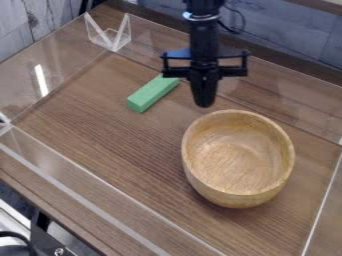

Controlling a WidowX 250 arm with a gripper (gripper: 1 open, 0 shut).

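My dark gripper (205, 92) hangs at the upper middle, above the table just behind the bowl, shut with nothing visible between its fingers. A green block (152, 94) lies flat on the table to the left of the gripper, apart from it. A tan round bowl (237, 160) sits on the right half of the table.
The wooden table (94, 140) is clear on the left and front. Clear plastic brackets stand at its left edge and back-left corner. A wall or rim runs along the back.
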